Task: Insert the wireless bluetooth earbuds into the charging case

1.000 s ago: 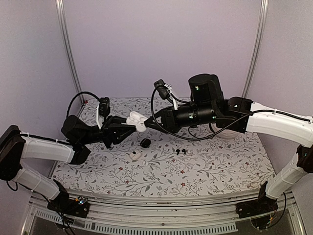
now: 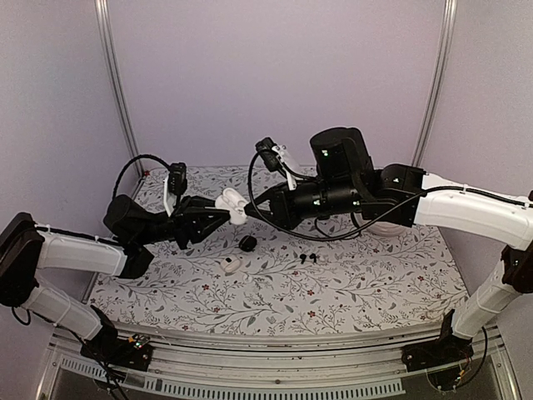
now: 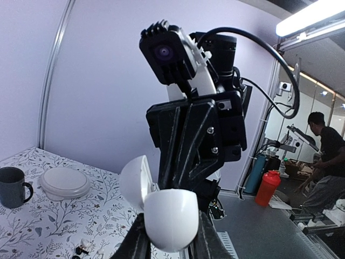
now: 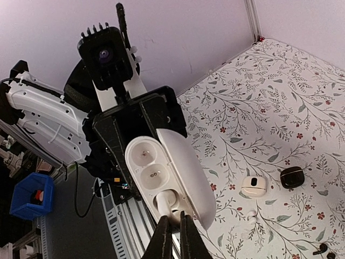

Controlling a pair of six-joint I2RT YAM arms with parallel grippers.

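My left gripper (image 2: 218,212) holds the open white charging case (image 4: 186,172) in mid-air above the table, shut on it. In the right wrist view the case shows its lid raised and its round wells. My right gripper is at the case's lower well, shut on a white earbud (image 4: 164,203) that sits partly in that well. In the left wrist view the case (image 3: 170,218) hides much of the right gripper's fingers.
On the patterned table lie a black case (image 4: 292,177), a pale case (image 4: 253,185) and small dark earbuds (image 2: 308,257). A grey mug (image 3: 12,186) and a white round lid (image 3: 63,181) stand farther off.
My right gripper and arm have shifted slightly leftward in the top view, at the case. The left arm looks unchanged.
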